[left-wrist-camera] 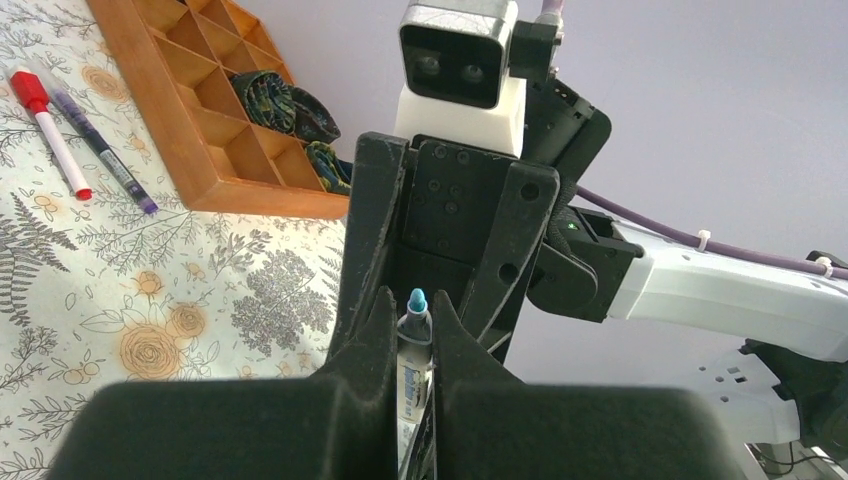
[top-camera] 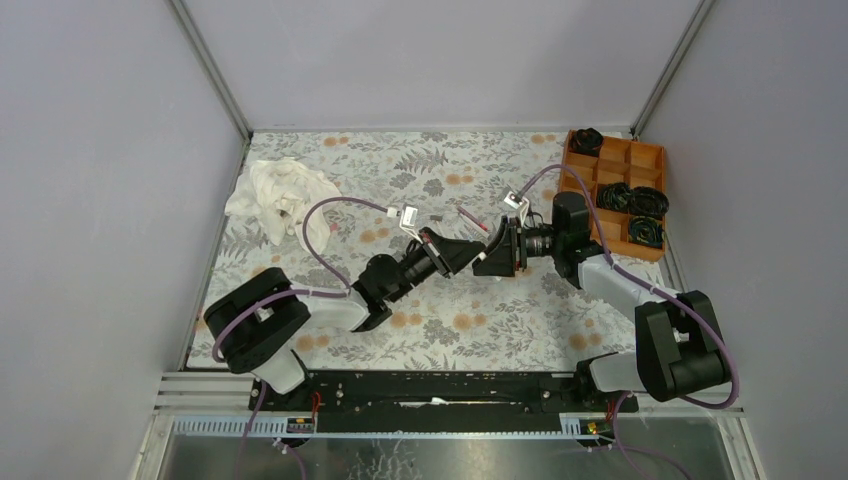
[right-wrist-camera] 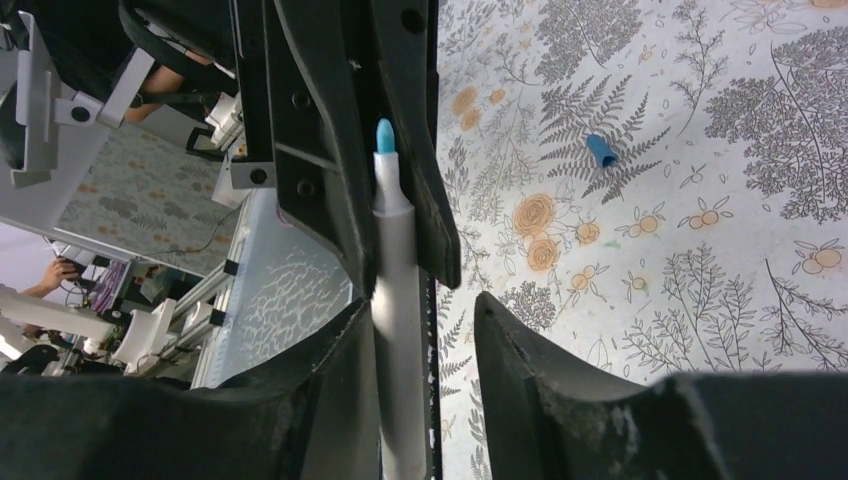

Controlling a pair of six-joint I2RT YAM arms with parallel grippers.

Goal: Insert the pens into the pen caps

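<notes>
A white pen with a bare blue tip (right-wrist-camera: 386, 140) is clamped between the fingers of my left gripper (top-camera: 474, 250). The pen's pale barrel (right-wrist-camera: 397, 330) runs down between the parted fingers of my right gripper, with a gap showing on its right side. Seen from the left wrist, the tip (left-wrist-camera: 417, 302) points up and my right gripper stands just beyond it. On the table lies a small blue cap (right-wrist-camera: 601, 151), apart from the pen. A white marker with a red cap (left-wrist-camera: 52, 135) and a purple pen (left-wrist-camera: 105, 155) lie side by side there too.
An orange compartment tray (top-camera: 640, 155) holding dark bundles of patterned fabric stands at the back right. A crumpled white cloth (top-camera: 278, 200) covers the back left. The flowered tabletop (top-camera: 440, 340) is clear toward the front.
</notes>
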